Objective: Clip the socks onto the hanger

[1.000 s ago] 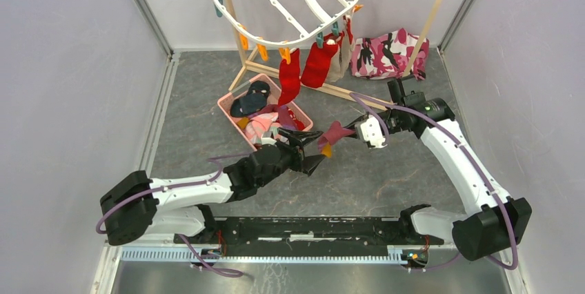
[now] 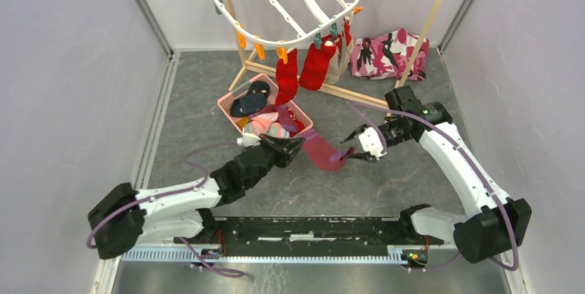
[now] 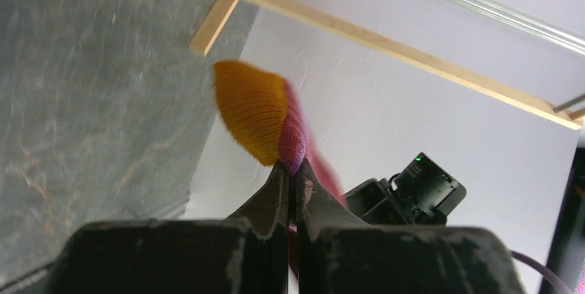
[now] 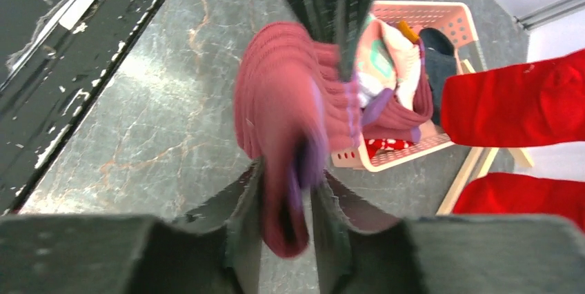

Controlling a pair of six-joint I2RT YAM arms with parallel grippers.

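Observation:
A mauve-pink sock [image 2: 323, 153] stretches from my left gripper [image 2: 302, 141] towards the right one. The left wrist view shows my left fingers shut on the sock's purple edge, with a mustard part [image 3: 252, 108] sticking out past the tips. My right gripper [image 2: 347, 149] has its fingers spread, and the sock's loose end lies close to the lower one. Seen from the right wrist, that blurred sock end [image 4: 283, 142] hangs in front of and between the parted fingers. The white round hanger [image 2: 290, 37] carries orange and teal clips, with red socks [image 2: 316, 66] hanging below its front rim.
A pink basket [image 2: 227, 109] of mixed socks stands just behind my left gripper. A wooden frame [image 2: 345, 95] crosses the floor under the hanger, and a pink camouflage bag [image 2: 376, 58] lies at the back right. Grey floor in the middle is clear.
My left gripper has closed on the sock and moved left. The sock, bunched at the right gripper earlier, is now drawn out between the arms, and the right fingers have spread apart.

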